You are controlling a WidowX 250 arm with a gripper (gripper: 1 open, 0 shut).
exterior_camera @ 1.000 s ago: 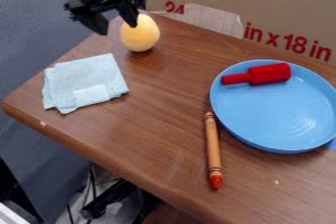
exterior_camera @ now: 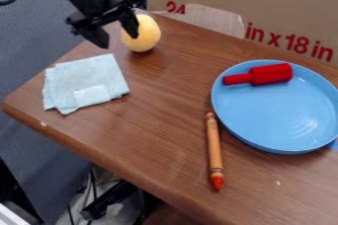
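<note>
The black gripper [exterior_camera: 115, 30] hangs at the upper left, its fingertips beside the left side of a pale yellow round object [exterior_camera: 144, 35]; whether it is open or shut is unclear. A folded light blue cloth [exterior_camera: 83, 85] lies on the wooden table [exterior_camera: 145, 150] below the gripper. To the right, a blue plate [exterior_camera: 274, 120] holds a red cylinder with a narrower handle [exterior_camera: 271, 74], and an orange crayon [exterior_camera: 215, 155] lies left of the plate.
A large cardboard box [exterior_camera: 244, 2] stands behind the table. The middle of the tabletop is clear. The table's left edge drops away to the floor.
The gripper has come down slightly at the yellow object's upper left. The other objects look unmoved.
</note>
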